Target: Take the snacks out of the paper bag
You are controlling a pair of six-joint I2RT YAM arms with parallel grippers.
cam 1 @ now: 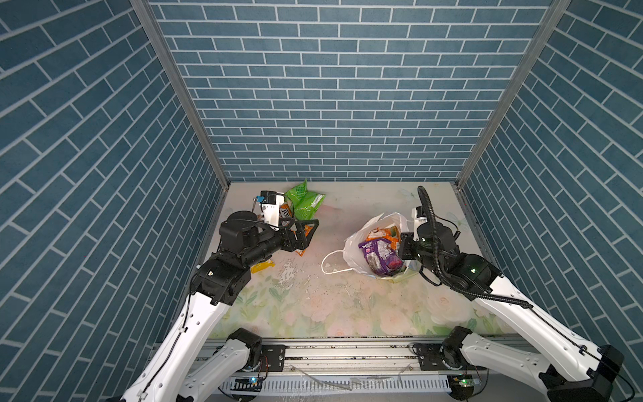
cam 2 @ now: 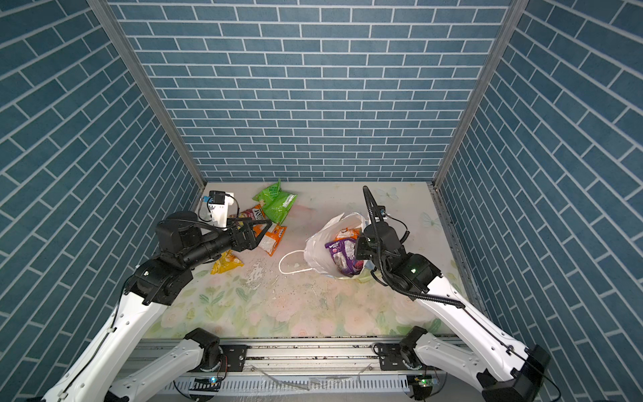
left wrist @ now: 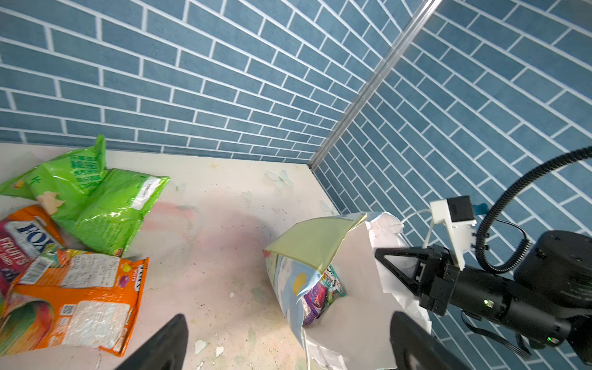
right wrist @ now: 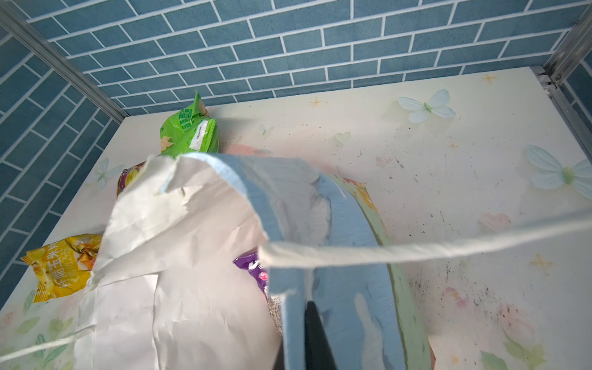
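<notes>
The white paper bag [cam 1: 355,258] lies open on the right-centre of the table, a purple snack pack [cam 1: 380,258] and orange packs [cam 2: 347,233] inside. My right gripper [cam 1: 405,246] is shut at the bag's right wall; in its wrist view the bag edge hides the fingertips, so anything thin between them is unclear. My left gripper [cam 1: 308,227] stands open above the loose snacks, left of the bag, empty. On the table lie green packs [cam 2: 281,206], an orange pack [left wrist: 92,302], a FOX fruits pack [left wrist: 24,240] and a yellow pack [right wrist: 61,265].
Blue brick walls [cam 2: 314,87] close in the back and both sides. The table [cam 1: 314,308] is clear at the front middle and the back right, apart from small marks.
</notes>
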